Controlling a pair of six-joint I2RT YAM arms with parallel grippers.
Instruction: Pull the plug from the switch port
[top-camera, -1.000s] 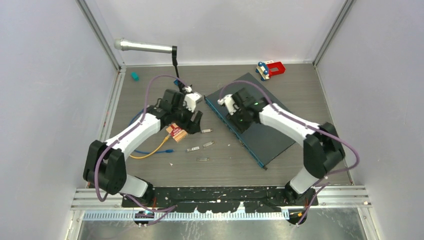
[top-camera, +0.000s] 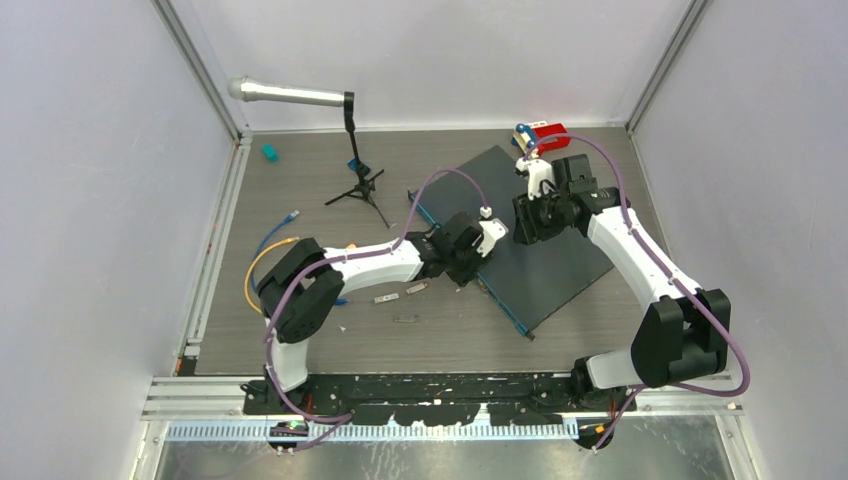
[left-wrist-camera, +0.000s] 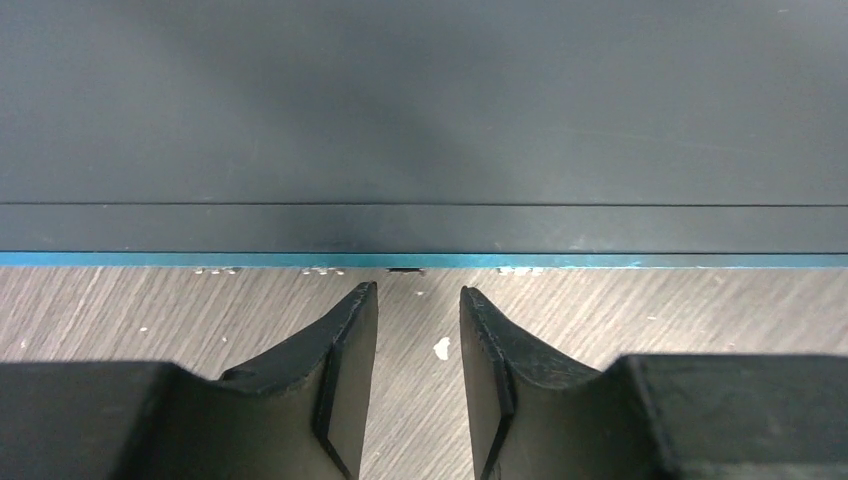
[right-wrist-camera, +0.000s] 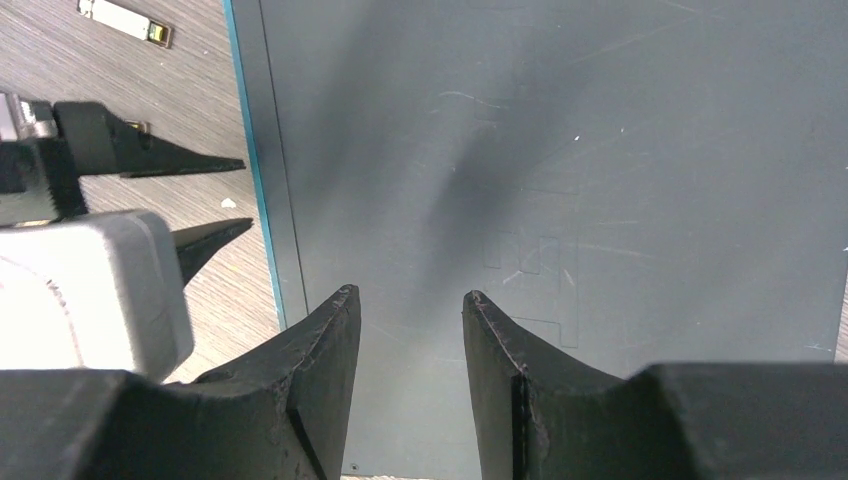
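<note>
A dark panel with a blue front strip lies diagonally on the table, presumably carrying the ports along that edge. My left gripper stands part open at that edge, nothing between its fingertips; a small dark slot shows just beyond them under the strip. My right gripper hangs over the panel's top, part open and empty; the left gripper's fingers appear at the left of the right wrist view. I cannot see a plug in the edge from these views.
Blue and yellow cables lie at the left. Small metal modules lie on the table near the panel. A microphone stand stands at the back, a red object at the back right.
My left gripper has moved right to the panel's front edge. My right gripper has moved right and back over the panel.
</note>
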